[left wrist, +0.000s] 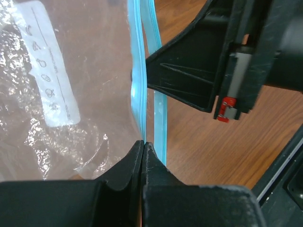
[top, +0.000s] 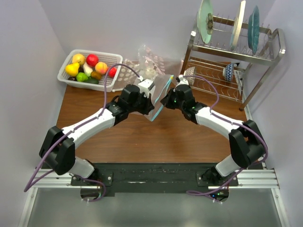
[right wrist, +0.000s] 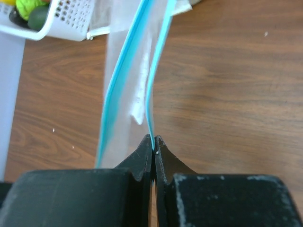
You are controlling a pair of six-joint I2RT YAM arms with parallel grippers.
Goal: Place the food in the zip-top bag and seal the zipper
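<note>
Between the two arms stands the clear zip top bag (left wrist: 102,75), with blue zipper strips along its mouth and a white label panel. My left gripper is shut on the near strip, the blue edge running down into its fingertips. From the other side my right gripper is shut on the other blue edge (right wrist: 149,94), which enters between its tips. Toward the mouth's middle the two strips are slightly apart. In the top view, food (top: 90,68) such as peppers and round fruit lies in the white basket (top: 110,58) at the back left.
A metal dish rack (top: 236,54) with plates and cups fills the back right. Crumpled polka-dotted plastic (top: 127,75) lies behind the bag. The front of the wooden table (top: 142,144) is clear.
</note>
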